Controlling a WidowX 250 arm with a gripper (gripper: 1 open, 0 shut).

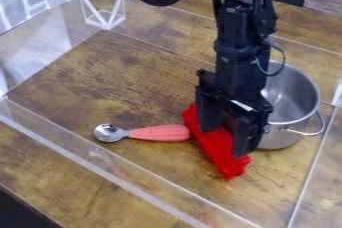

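Note:
My black gripper (227, 122) hangs open over a red block-like object (221, 160) lying on the wooden table, its fingers low around the red thing's upper part, which they partly hide. Left of it lies a spoon (156, 133) with a pink handle and a metal head. A steel pot (289, 100) with a wire handle stands just behind the gripper on the right, partly hidden by my arm.
The table (80, 92) is otherwise bare at the left and front. Clear tray walls or edges run along the sides, and a white wire piece (107, 10) sits at the back left.

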